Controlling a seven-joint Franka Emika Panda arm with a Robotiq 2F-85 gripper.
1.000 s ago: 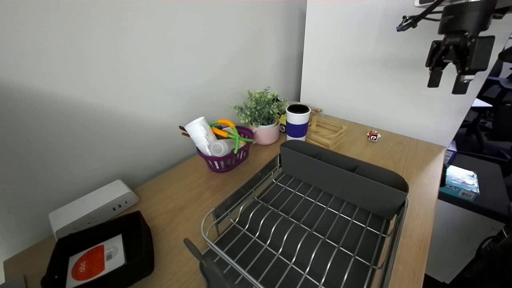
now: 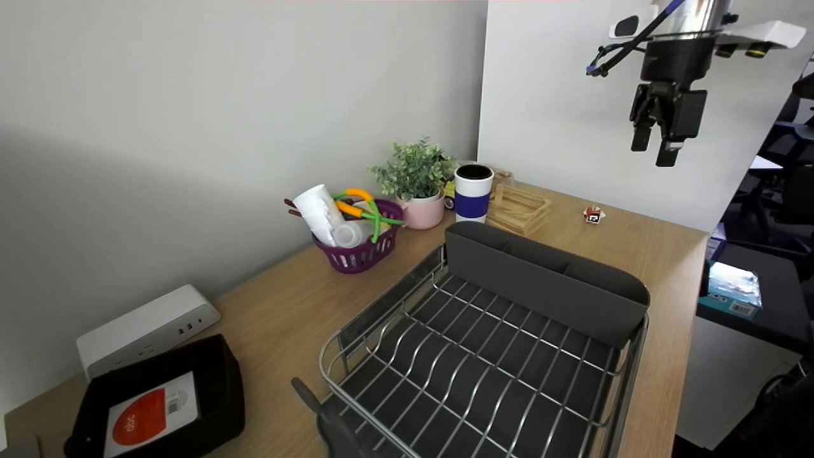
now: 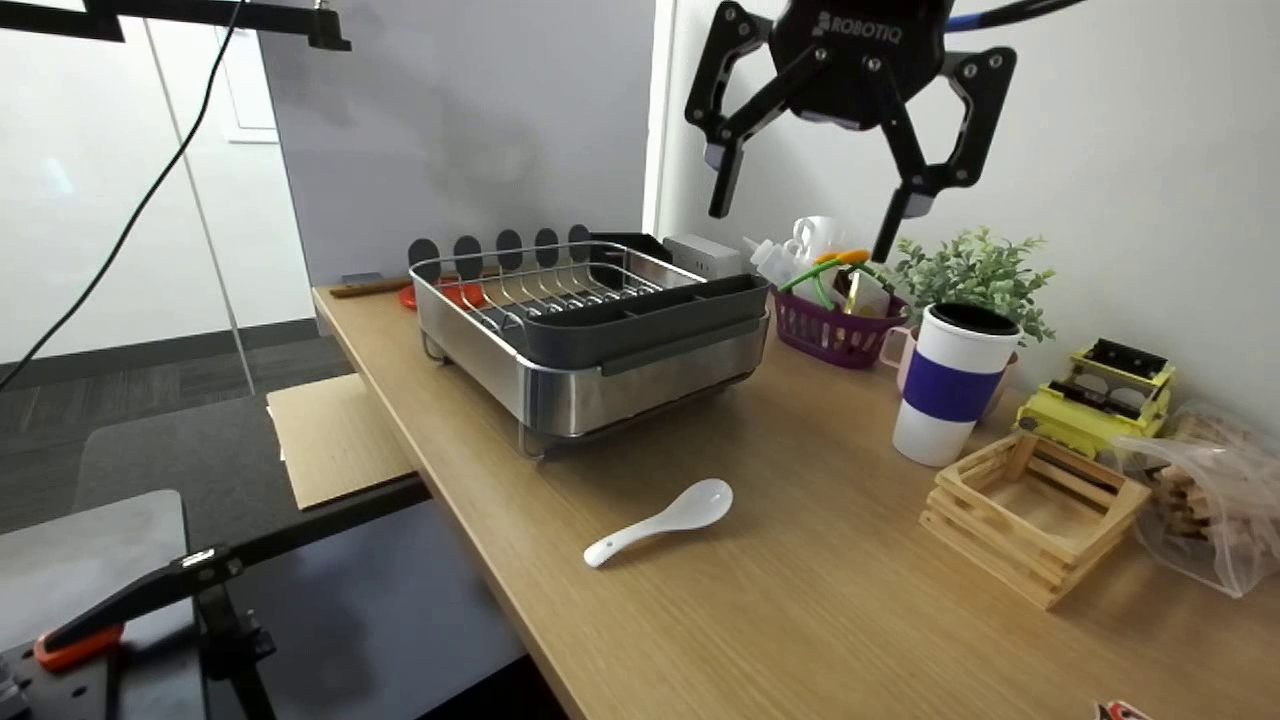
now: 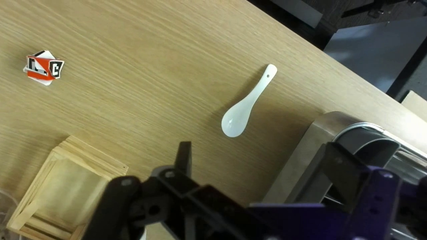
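Note:
My gripper [image 3: 804,222] hangs high above the table, open, its two fingers wide apart and nothing between them. On the bare wood lies a white spoon [image 3: 667,521], well below the gripper and touching nothing else. From the wrist view, the spoon [image 4: 250,102] shows beyond the fingertips, its bowl the end nearer to them. A dish rack [image 3: 480,348] with a dark grey utensil holder [image 3: 654,322] along one end stands beside the spoon. In exterior view 1 the holder hides the spoon, while the rack's wires [image 2: 465,359] are empty.
A white cup with a blue band [image 3: 948,390], a wooden crate [image 3: 1038,516], a potted plant [image 3: 978,274] and a purple basket [image 3: 834,330] line the wall side. Small red-and-white stickers [image 4: 43,68] lie apart. Clear table surrounds the spoon.
In exterior view 1 my gripper has moved left and somewhat lower, staying open. The objects on the table have not moved.

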